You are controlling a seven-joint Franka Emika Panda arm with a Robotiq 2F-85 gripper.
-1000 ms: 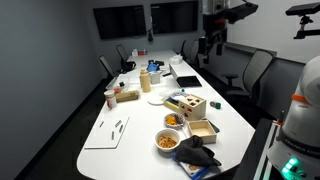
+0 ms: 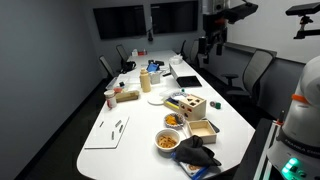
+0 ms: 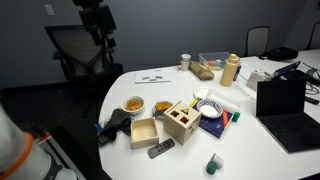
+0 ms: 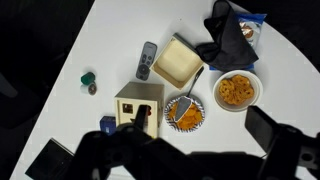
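My gripper hangs high above the table, its two dark fingers spread wide with nothing between them. In exterior view 1 it appears near the top [image 2: 204,46], far from every object. Below it in the wrist view lie a patterned bowl [image 4: 174,123] of orange food with a grey utensil resting in it, and a white bowl [image 4: 221,96] of round snacks. A wooden box with holes [image 4: 140,92] stands left of the patterned bowl. Above them sit an empty tan tray [image 4: 175,62], a dark remote [image 4: 147,60] and a black cloth [image 4: 229,42].
A blue packet [image 4: 255,27] lies partly under the cloth. Bottles [image 3: 230,70], a white plate [image 3: 208,108] and a black laptop [image 3: 284,112] stand farther off. A small green object [image 3: 212,167] lies near the table edge. The end with the white sheet [image 2: 106,132] is mostly clear.
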